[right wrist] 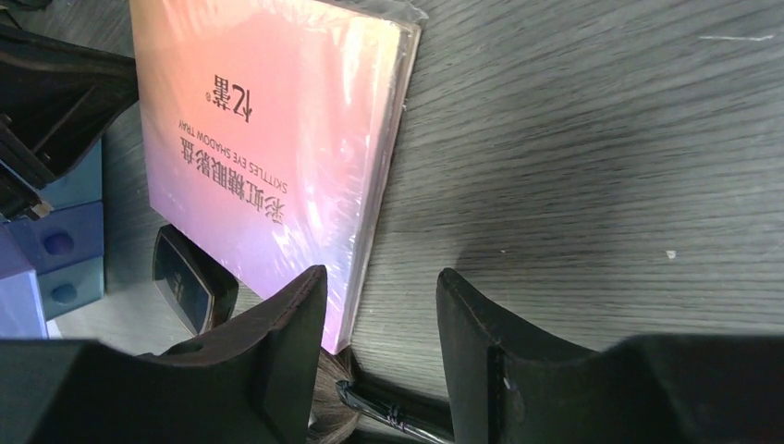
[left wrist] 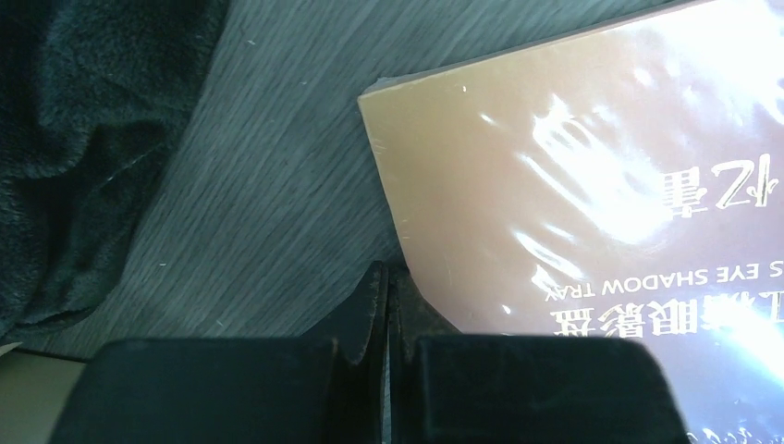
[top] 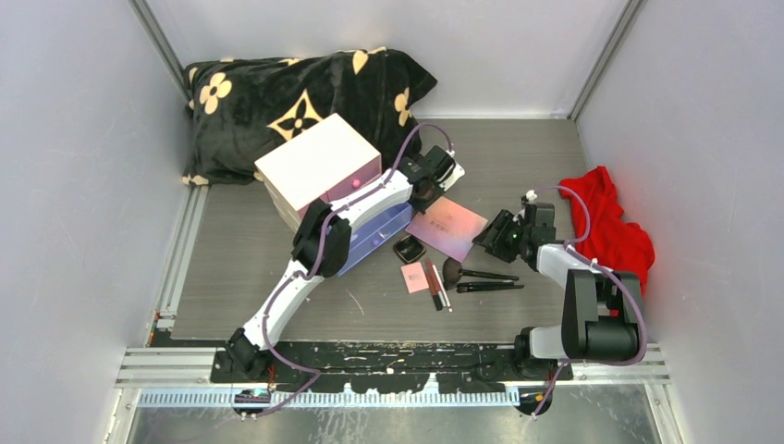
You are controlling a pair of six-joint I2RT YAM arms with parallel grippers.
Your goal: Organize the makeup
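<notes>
A flat pink-to-lilac eye shadow tray [top: 447, 227] lies on the table, its plastic wrap glossy in both wrist views. Touching or very close to its left edge are the tips of my left gripper, shut with nothing visible between them. Over the tray's right end stands my right gripper, its fingers apart and empty; the tray's near right corner reaches behind one finger [right wrist: 287, 342]. A black compact [top: 409, 248], a pink square [top: 415, 277], slim tubes [top: 434, 285] and black-handled brushes [top: 488, 275] lie in front of the tray.
Left of the tray, the white drawer box [top: 319, 166] has its lower blue drawer [top: 379, 237] pulled out under my left arm. A dark cushion [top: 268, 102] lies behind it, and a red cloth [top: 601, 231] at the right. Table behind the tray is clear.
</notes>
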